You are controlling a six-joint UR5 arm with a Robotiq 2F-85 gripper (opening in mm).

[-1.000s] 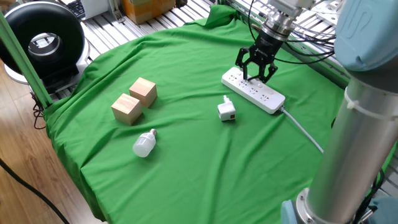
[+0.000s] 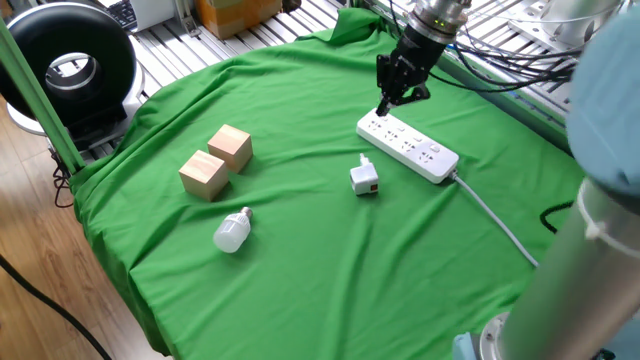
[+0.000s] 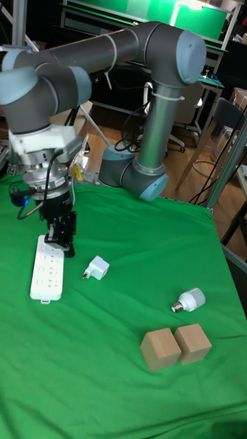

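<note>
In exterior view 1 my gripper points down at the far left end of the white power strip. Its fingertips look drawn together, and nothing shows between them. Whether they touch the strip is unclear. The strip lies flat on the green cloth, sockets and switches facing up, its cable leaving the near right end. A white plug adapter lies apart from the strip, towards the middle of the cloth. In exterior view 3 the dark gripper body partly covers the far end of the strip.
Two wooden blocks sit side by side on the left, with a white light bulb lying near them. The front of the green cloth is free. The strip's cable runs towards the arm at right.
My gripper has moved left along the strip to its far end and turned; its fingertips, apart before, now look together. The arm shifted right in view. The objects have stayed put.
</note>
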